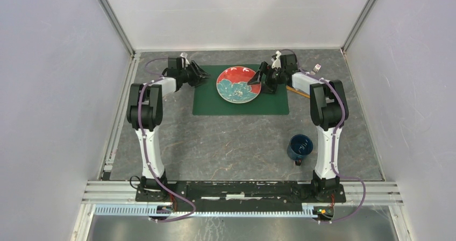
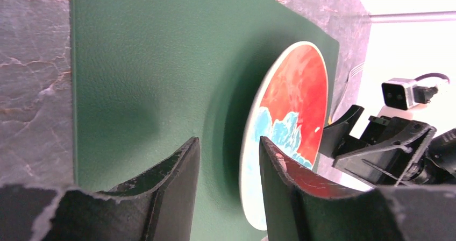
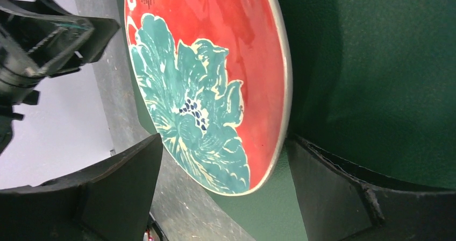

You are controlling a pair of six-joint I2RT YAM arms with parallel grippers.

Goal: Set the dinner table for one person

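A red plate (image 1: 239, 85) with a teal flower lies on the green placemat (image 1: 207, 106), at the mat's middle. My right gripper stands open at the plate's right side, one finger over its face and the other just outside the rim. Off the plate's left side, near the mat's left edge, my left gripper (image 1: 207, 77) is open with nothing held. A dark blue mug (image 1: 299, 147) stands at the front right. Behind the right arm, a fork (image 1: 316, 68) shows only its head, and a wooden-coloured utensil (image 1: 298, 92) is partly covered.
White walls (image 1: 236, 15) enclose the back and both sides of the grey stone-look table (image 1: 231, 144). Between the mat and the front edge, the table's middle is bare. The mug is close to the right arm's base link.
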